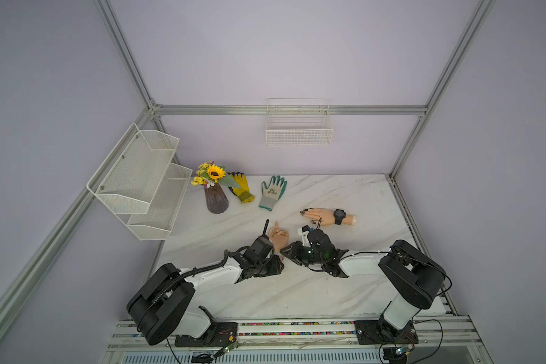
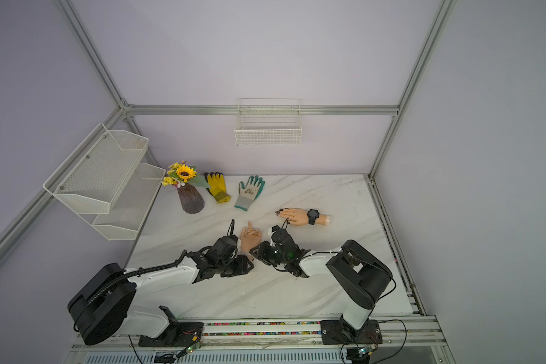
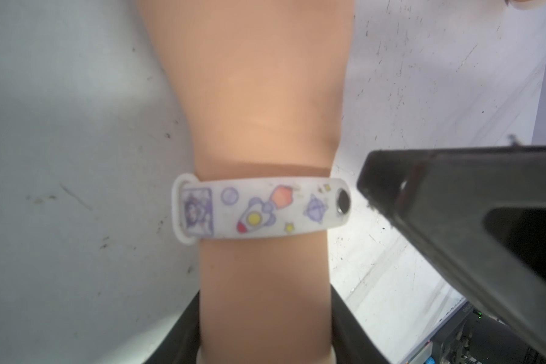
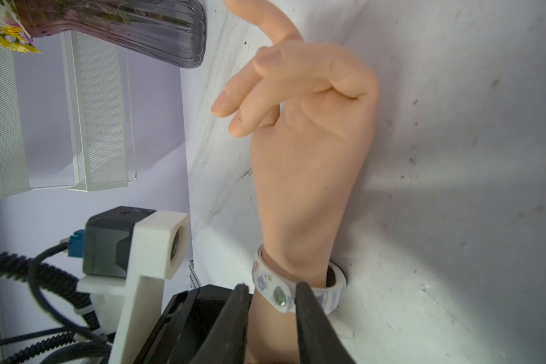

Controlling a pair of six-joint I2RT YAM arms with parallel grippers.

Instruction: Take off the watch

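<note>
A mannequin hand point(image 4: 309, 151) lies palm up at the table's middle, a white patterned band watch point(image 3: 254, 206) round its wrist. My left gripper is shut on the forearm just in front of the band. My right gripper is at the band's clasp side, its fingertips part open and blurred over the band; whether they touch it I cannot tell. A second mannequin hand point(image 1: 315, 214) with a black watch point(image 1: 339, 216) lies behind my right arm.
A vase of flowers point(image 1: 216, 197), a yellow glove point(image 1: 242, 191) and a grey-green glove point(image 1: 271, 194) lie or stand at the back. Wire shelves point(image 1: 136, 182) hang at left. The front of the table point(image 1: 297, 297) is clear.
</note>
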